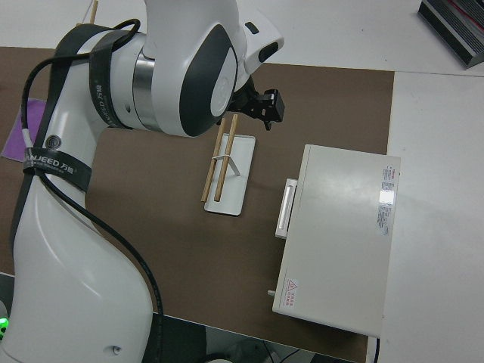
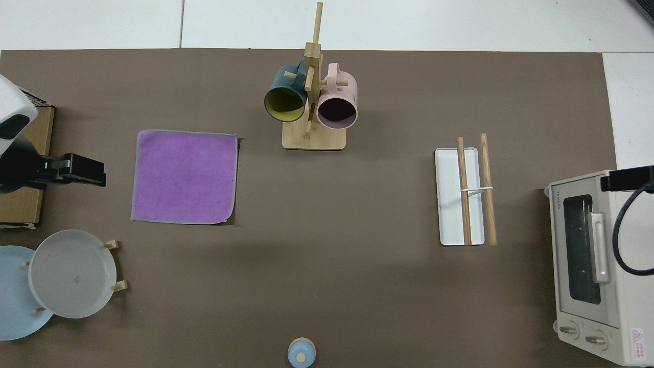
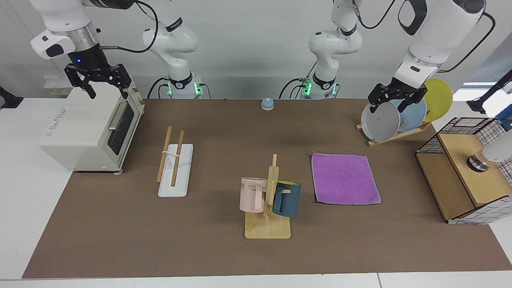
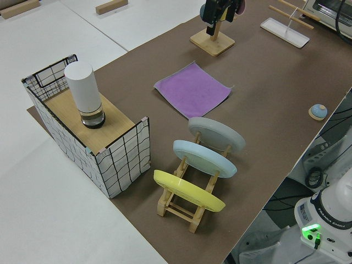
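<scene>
A black gripper [image 2: 92, 171] on a white arm reaches in from the left edge in the top view, beside the plate rack; in the left view it is the right-hand one [image 3: 386, 103], above the white [image 3: 379, 122], blue and yellow plates. The other gripper [image 3: 105, 86] is over the white oven [image 3: 77, 139]. Whether either is open or shut is unclear. A blue mug [image 2: 285, 98] and a pink mug [image 2: 337, 104] hang on a wooden tree [image 2: 312, 141]. A purple cloth [image 2: 184, 175] lies flat. A white tray with two wooden rods [image 2: 447, 196] lies right of centre.
A wire basket with wooden shelves [image 3: 451, 192] and a white cylinder [image 3: 494, 151] stands beyond the plates. A small blue round object [image 2: 301, 352] sits at the mat's edge. The middle of the brown mat is clear.
</scene>
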